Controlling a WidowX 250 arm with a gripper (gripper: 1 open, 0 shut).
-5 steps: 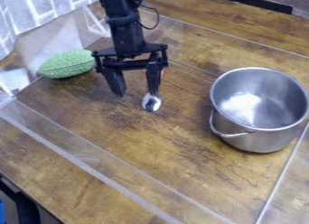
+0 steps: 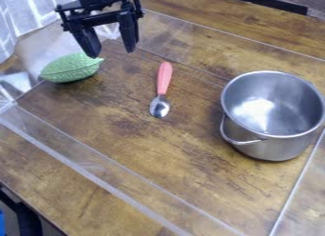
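My black gripper [image 2: 109, 40] hangs at the upper left, raised over the table, its two fingers spread apart with nothing visible between them. Below and left of it lies a green leaf-shaped object [image 2: 66, 70]. A spoon with a pink handle [image 2: 164, 80] lies on the wood at the centre, its steel bowl toward the front. To the right stands an empty steel pot [image 2: 269, 116].
The wooden table [image 2: 152, 168] is bare across the front. Clear plastic strips run along its left and right sides. A dark edge shows at the top right.
My gripper has moved up and back to the left, away from above the spoon, uncovering its pink handle. The spoon, pot and green object have stayed in place.
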